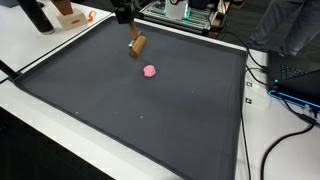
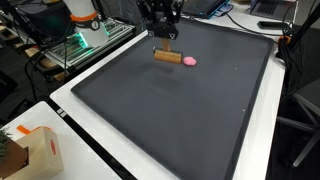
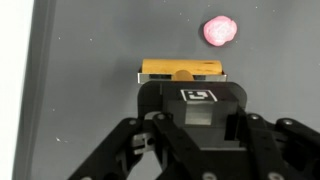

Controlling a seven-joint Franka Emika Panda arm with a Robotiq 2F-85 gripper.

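A mallet-like tool with a wooden, cylinder-shaped head hangs head-down below my gripper. Its short upright handle runs up between the fingers, and my gripper is shut on it. From the wrist, the head lies crosswise just ahead of the gripper, with a pale metallic strip along its near edge. The dark gripper body hides most of the handle. A small pink lump rests on the dark mat, a short way from the head and apart from it. Whether the head touches the mat, I cannot tell.
The dark mat is bare over most of its surface. On the right of exterior view 1 lie a laptop and loose black cables. Several items, including a terracotta-coloured pot, stand past the mat's left far corner.
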